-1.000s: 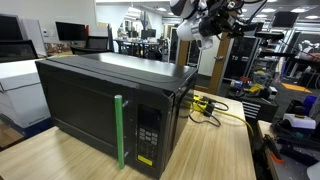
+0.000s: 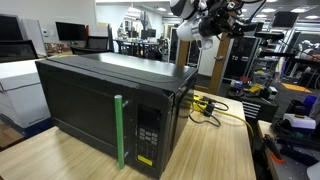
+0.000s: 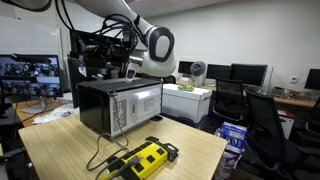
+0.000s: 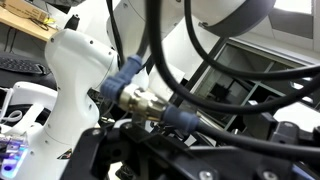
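Observation:
A black microwave (image 2: pixel 100 98) with a bright green strip for a handle (image 2: pixel 119 132) sits on the wooden table, its door shut. In exterior view 2 the same microwave (image 3: pixel 95 105) shows its side and back. Raised above and behind it is my arm, with the black gripper (image 2: pixel 225 20) among looping cables, well clear of the microwave. The fingers are too small and tangled with cables to make out. Cables, a blurred metal connector (image 4: pixel 148 103) and the white arm (image 4: pixel 75 75) fill the wrist view.
A yellow-and-black device (image 3: pixel 140 160) lies on the table behind the microwave, with cords (image 3: pixel 95 150) trailing near it. Bare tabletop (image 2: pixel 205 155) shows in front and to the right. Office chairs (image 3: pixel 270 125) and desks stand beyond.

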